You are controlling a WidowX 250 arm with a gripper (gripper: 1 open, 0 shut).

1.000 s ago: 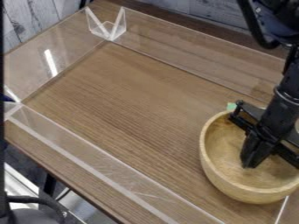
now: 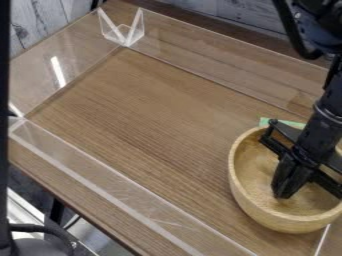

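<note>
A tan round bowl (image 2: 257,194) sits at the lower right of the board, partly cut off by the frame. My black gripper (image 2: 283,186) reaches down from the right into the bowl, its fingertips low inside it. The gripper looks shut, with nothing visible between its fingers. A pale green object (image 2: 278,124) shows behind the bowl, mostly hidden by it and the gripper.
The wooden board (image 2: 140,115) is bare across the middle and left, bordered by clear plastic edging. A clear bracket (image 2: 123,32) stands at the top left. Black parts lie at the lower-left edge.
The gripper and arm have shifted slightly downward over the last second, still inside the bowl. The bowl looks nearly unmoved.
</note>
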